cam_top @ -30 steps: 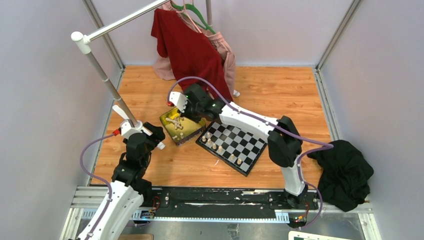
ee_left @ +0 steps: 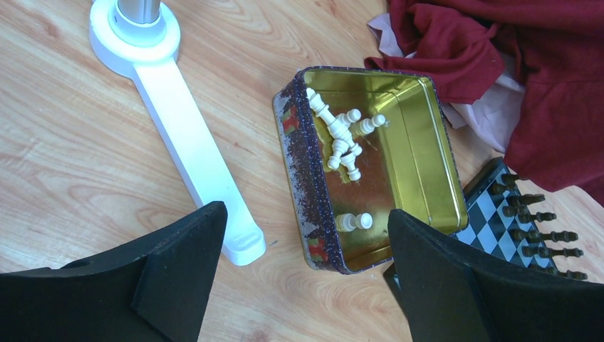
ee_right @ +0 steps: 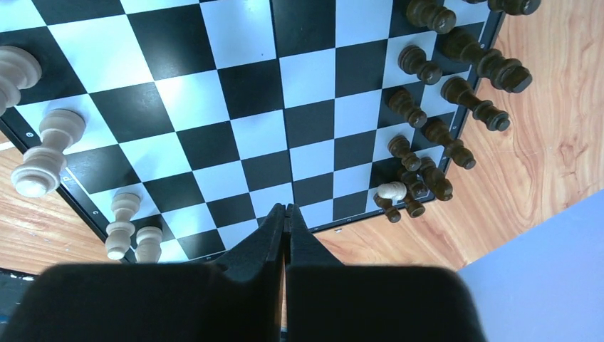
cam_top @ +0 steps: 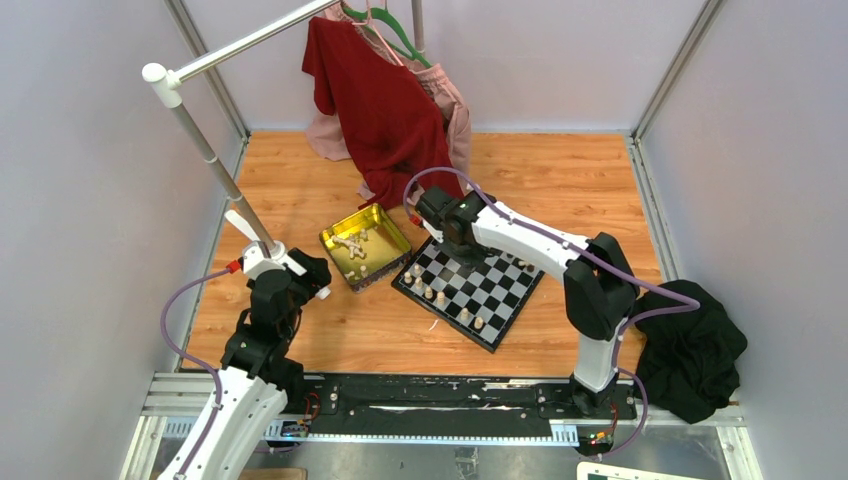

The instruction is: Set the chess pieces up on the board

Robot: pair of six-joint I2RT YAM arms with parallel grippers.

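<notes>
My right gripper hangs over the chessboard [cam_top: 492, 304], shut with nothing between its fingers. Below it in the right wrist view, several white pieces [ee_right: 44, 153] stand along one edge and dark pieces [ee_right: 456, 92] along the opposite edge; one small white piece [ee_right: 392, 191] is among the dark ones. My left gripper is open and empty left of the gold tin [cam_top: 365, 270], which holds several white pieces [ee_left: 342, 135], mostly lying in a heap.
A white stand base [ee_left: 192, 142] with a pole is left of the tin. Red and pink garments [cam_top: 375, 100] hang behind the tin and board. A black cloth [cam_top: 690, 350] lies at the right.
My right arm has swung rightward from over the tin to over the board. The left arm and the visible pieces have not visibly moved.
</notes>
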